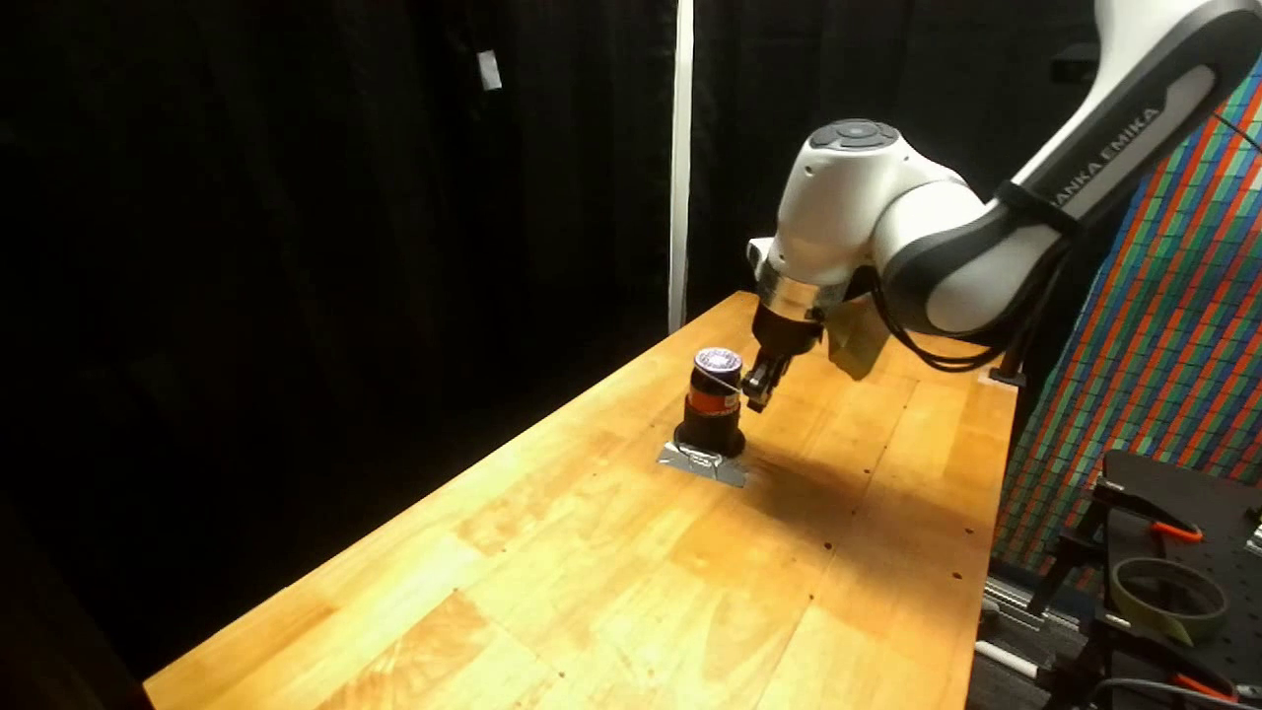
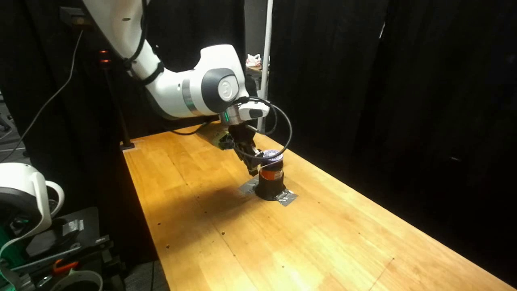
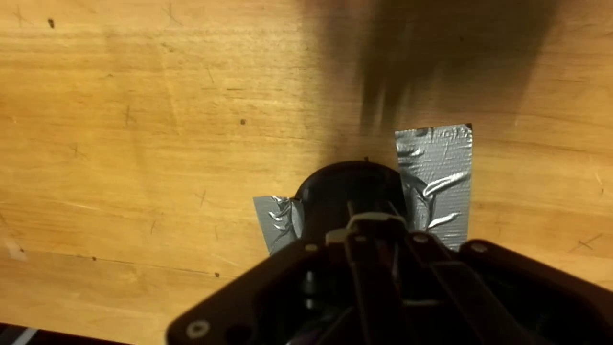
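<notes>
A dark canister [image 1: 713, 403] with an orange label and a pale patterned top [image 1: 718, 360] stands upright in a black base, fixed to the table by grey tape [image 1: 704, 462]. Its neck is crossed by a thin pale band [image 2: 272, 163], slanting down towards my gripper [image 2: 255, 169]. The gripper is beside the upper canister with its fingers together, seemingly shut on that band; the exact contact is too small to make out. From the wrist view, the dark fingers [image 3: 366, 261] cover most of the canister, leaving the black base [image 3: 347, 181] and tape [image 3: 439, 172] visible.
The wooden table [image 1: 568, 568] is otherwise clear in front of the canister. A black side shelf [image 1: 1136, 479] with a tape roll [image 1: 1168, 598] stands beyond its edge. Dark curtains [image 1: 296, 237] run behind. A cable [image 2: 289, 133] loops out from the wrist.
</notes>
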